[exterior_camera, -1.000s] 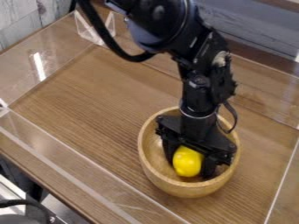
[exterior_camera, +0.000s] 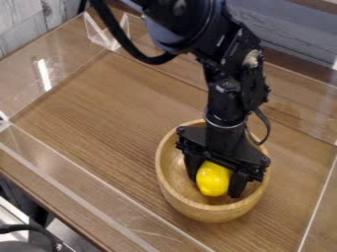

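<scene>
A yellow rounded object lies inside a round tan wooden bowl at the lower middle of the camera view. My black gripper reaches down into the bowl from above, open, with its fingers around the yellow object. The dark fingers partly hide the object's top and sides.
The wooden tabletop is clear to the left of the bowl. A pale wall or ledge runs along the back and upper right. A dark cable shows at the lower left corner.
The gripper and arm have shifted very slightly over the bowl, and the yellow object sits a little higher in the view.
</scene>
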